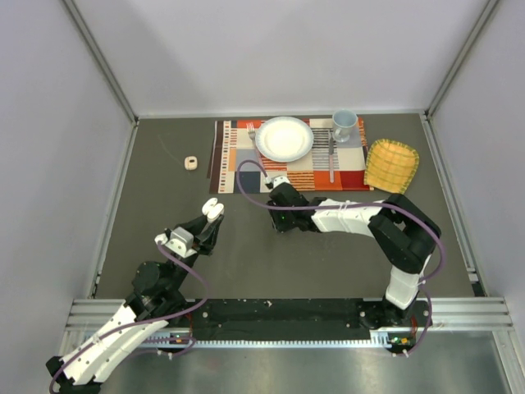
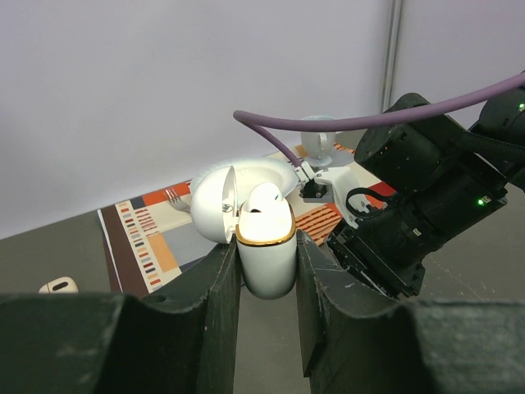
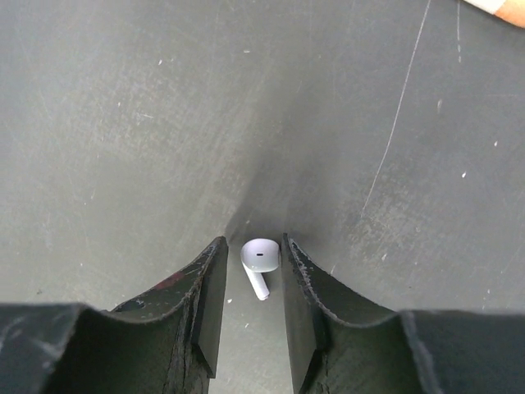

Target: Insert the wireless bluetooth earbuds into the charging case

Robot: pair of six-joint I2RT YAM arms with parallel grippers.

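In the left wrist view my left gripper is shut on the white charging case [image 2: 267, 267], which is held upright with its lid raised; in the top view the case [image 1: 213, 209] is at the left of centre. My right gripper is low over the dark table, its fingers parted on either side of a small white earbud [image 3: 261, 255], stem toward the camera's lower edge. In the top view this gripper [image 1: 277, 215] hides most of the earbud.
A striped placemat [image 1: 225, 180] at the back holds a plate [image 1: 284, 139], fork, knife and mug [image 1: 344, 125]. A yellow checked item [image 1: 391, 165] lies at right, a small pale object [image 1: 190, 163] at left. The front middle is clear.
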